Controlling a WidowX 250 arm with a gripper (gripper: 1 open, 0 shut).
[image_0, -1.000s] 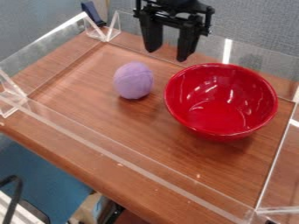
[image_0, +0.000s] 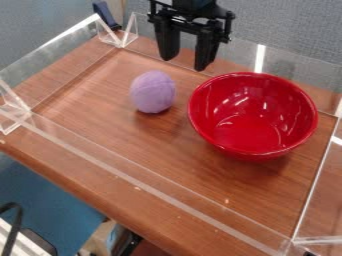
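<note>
My black gripper (image_0: 187, 52) hangs at the top centre, raised above the back of the wooden table, its two fingers apart with nothing visible between them. A purple ball (image_0: 152, 92) rests on the table left of centre, below and to the left of the gripper. A large red bowl (image_0: 251, 116) sits to the right of the ball, apart from it, and looks empty.
Clear plastic walls border the wooden surface (image_0: 147, 170) on its sides. The front and left parts of the table are bare. A grey wall stands behind, and blue floor with some clutter shows at the lower left.
My gripper has shifted very slightly to the left. The ball and bowl are unchanged.
</note>
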